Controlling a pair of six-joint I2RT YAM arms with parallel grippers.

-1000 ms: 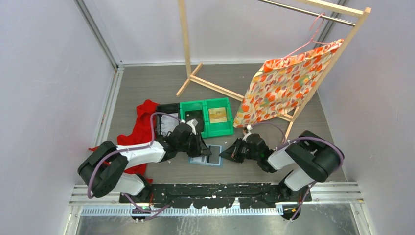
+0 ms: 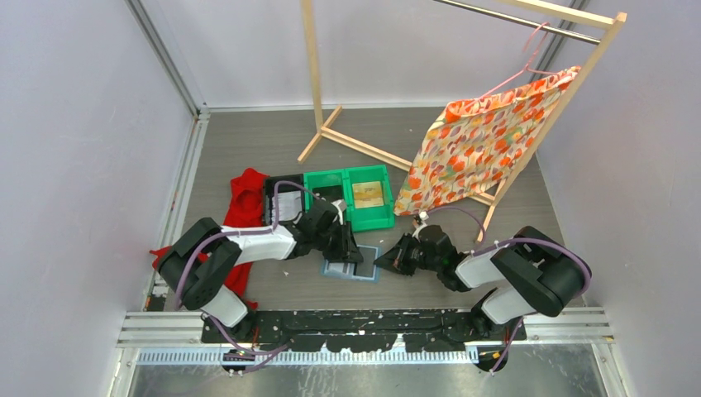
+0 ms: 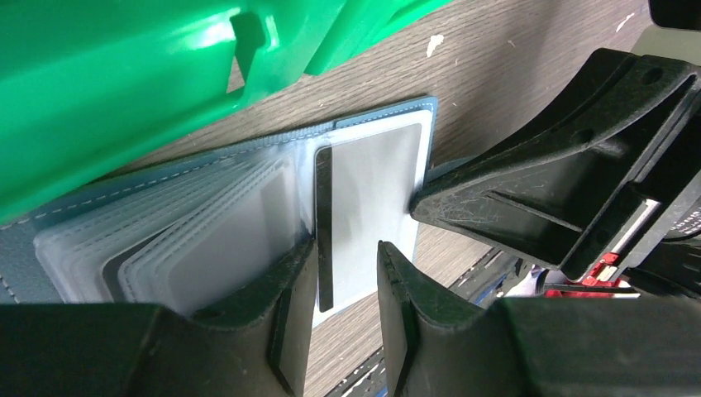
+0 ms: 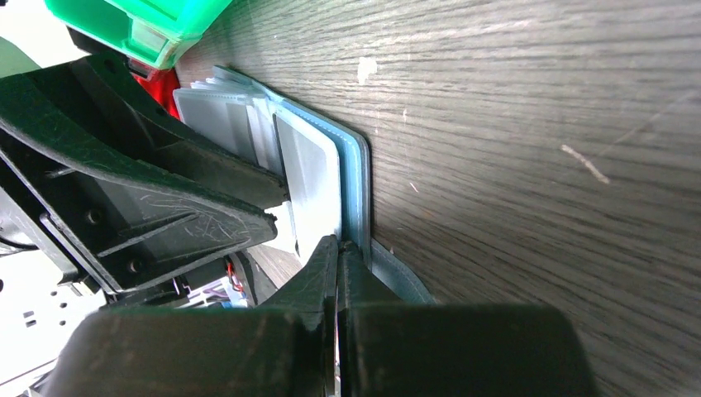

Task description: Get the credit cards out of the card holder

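Observation:
The blue card holder [image 2: 377,251] lies open on the table, its clear sleeves [image 3: 219,227] fanned to the left. In its right-hand sleeve sits a grey card [image 3: 372,178] with a black stripe. My left gripper is part open above that card, one fingertip close to the stripe and nothing gripped between the two. At the holder's right edge, my right gripper is shut with its tips against the rim. Whether the thin rim is pinched between them cannot be seen.
Just behind the holder stands a green box [image 2: 379,222], close to the left gripper. A red cloth [image 2: 245,198] lies at the left. A wooden rack with a patterned cloth [image 2: 488,136] fills the back right. Bare table extends right of the holder.
The holder and both gripper tips have shifted slightly to the right. My left forearm has swung a little as well. The box and cloths are unmoved.

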